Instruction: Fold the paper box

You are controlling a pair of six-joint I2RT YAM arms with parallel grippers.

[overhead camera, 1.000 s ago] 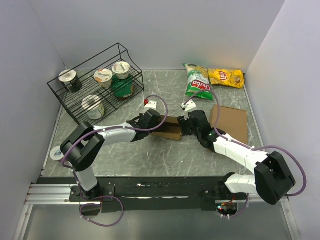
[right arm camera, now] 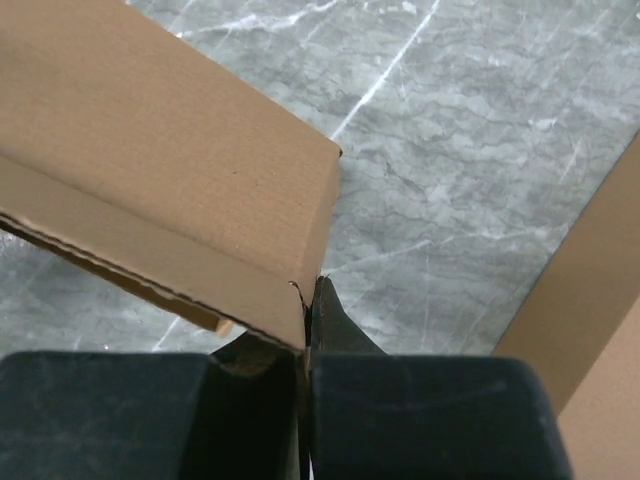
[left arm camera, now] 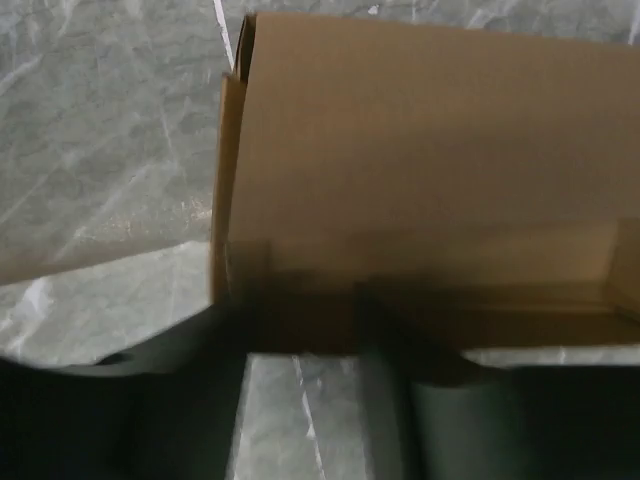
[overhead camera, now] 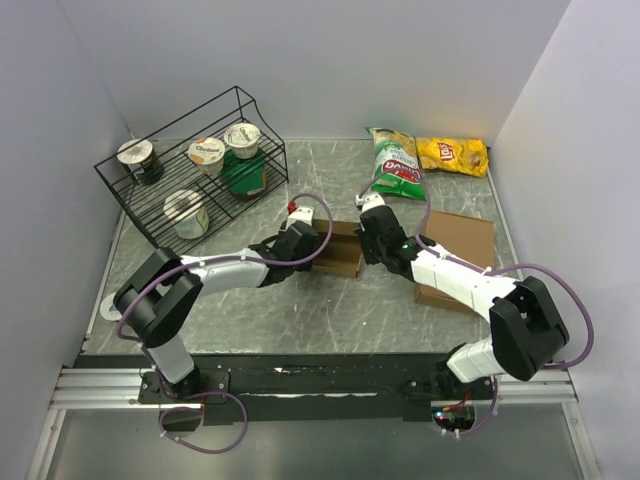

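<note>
A brown paper box (overhead camera: pixel 338 257) stands open on the grey marble surface between the two grippers. My left gripper is at the box's left part, its fingers blurred and apart, with the box's side below them in the left wrist view. My right gripper is closed at the box's right corner, where the cardboard edge (right arm camera: pixel 250 310) meets its fingertips; whether the edge is between them is unclear.
Another cardboard box (overhead camera: pixel 462 232) lies at the right. A green snack bag (overhead camera: pixel 397 160) and a yellow bag (overhead camera: pixel 452 153) are at the back. A wire rack (overhead camera: pixel 215 190) with tubs occupies the back left. The front middle is clear.
The right arm has swung slightly toward the back, with its gripper staying at the box's right end. The left gripper and the box have shifted slightly.
</note>
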